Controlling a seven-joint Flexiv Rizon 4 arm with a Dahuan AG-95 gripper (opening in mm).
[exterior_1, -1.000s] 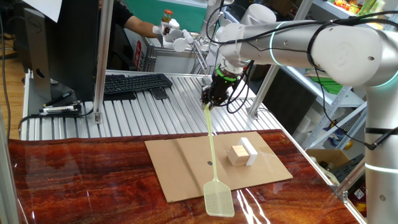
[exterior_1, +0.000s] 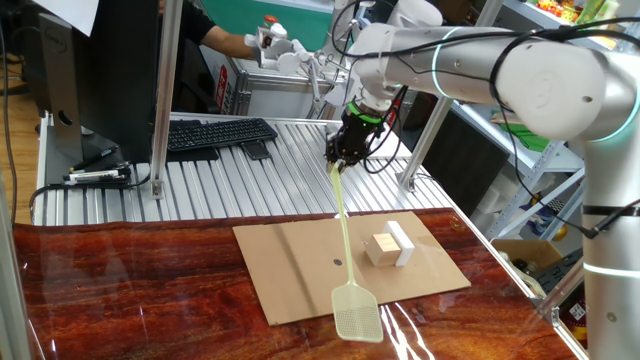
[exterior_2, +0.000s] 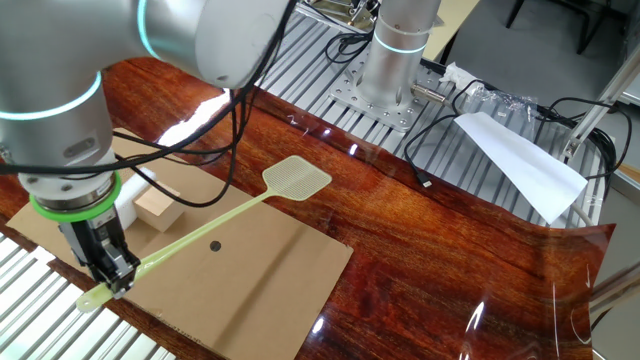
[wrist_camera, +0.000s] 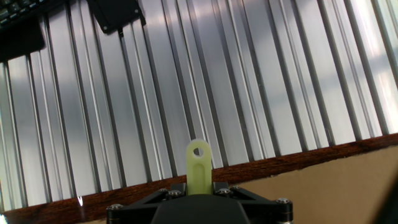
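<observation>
A pale yellow-green fly swatter (exterior_1: 357, 313) hangs in my gripper (exterior_2: 120, 279), which is shut on its handle close to the holed end. In the wrist view that handle end (wrist_camera: 199, 165) stands up between the fingers. The swatter's long shaft crosses over the cardboard sheet (exterior_1: 290, 285), and its mesh head (exterior_2: 297, 178) reaches past the board's edge, over the dark wood table. A small dark round spot (exterior_2: 215, 246) shows on the cardboard beside the shaft. Whether the head touches the surface I cannot tell.
On the cardboard, a wooden block (exterior_1: 382, 250) sits against a white block (exterior_1: 399, 243), right of the shaft. A keyboard (exterior_1: 222, 134) lies on the ribbed metal surface behind. Loose cables hang along my arm. The left of the wood table is clear.
The swatter's head has shifted slightly right and a little up in exterior view 1, the gripper moving slightly with it. The blocks and cardboard have stayed put.
</observation>
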